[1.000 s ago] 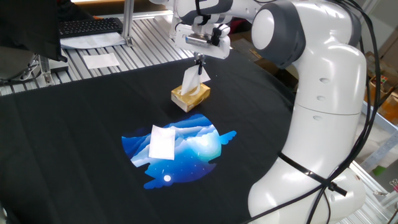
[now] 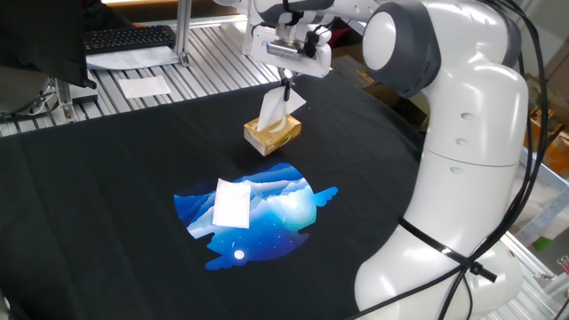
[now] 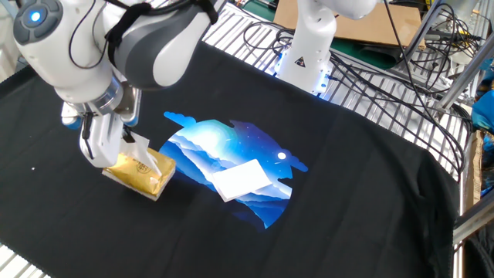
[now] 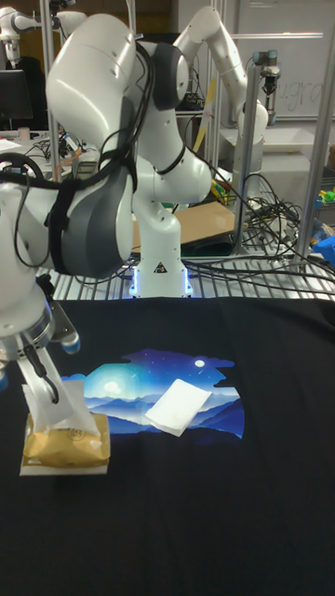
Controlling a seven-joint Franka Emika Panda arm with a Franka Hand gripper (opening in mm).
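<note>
A gold tissue pack (image 2: 274,135) sits on the black cloth, with a white tissue (image 2: 272,108) standing up out of its top. Directly above it, my gripper (image 2: 286,86) points down, its narrow dark fingers shut on the tissue's upper part. The tissue's lower end still reaches into the pack. In exterior view 2 the gripper's white body partly covers the gold pack (image 3: 143,176), and the fingertips are mostly hidden. Exterior view 3 shows the tissue (image 4: 60,407) spread between the hand and the pack (image 4: 67,444).
Beside the pack lies a blue mountain-picture mat (image 2: 289,213) with a folded white sheet (image 2: 232,204) on it. The surrounding black cloth is clear. A keyboard (image 2: 130,39) and a white paper (image 2: 145,86) rest on the slatted metal table behind.
My gripper has risen slightly, and the tissue is drawn a little higher, its corner spreading further to the right in exterior view 1. The pack has barely moved.
</note>
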